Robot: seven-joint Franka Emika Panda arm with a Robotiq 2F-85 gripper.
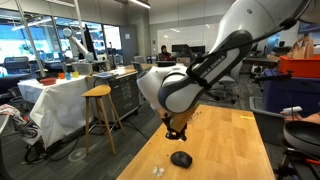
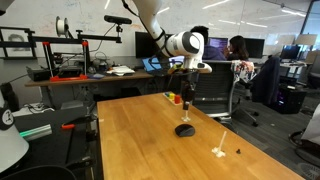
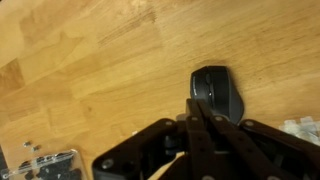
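Observation:
A black computer mouse (image 3: 216,91) lies on the wooden table. In exterior view 1 the mouse (image 1: 181,159) sits near the table's front, just below my gripper (image 1: 177,135), with clear air between them. Exterior view 2 has the mouse (image 2: 185,130) near mid-table, also under the gripper (image 2: 188,112). Nothing shows held in the gripper. How far apart its fingers stand is hard to make out, since the dark hand hides much of them in the wrist view.
Small pale items (image 1: 158,171) lie left of the mouse, close to the table edge. Red and yellow objects (image 2: 176,99) stand behind, near the arm's side. Bare wooden surface (image 2: 135,135) spreads around the mouse.

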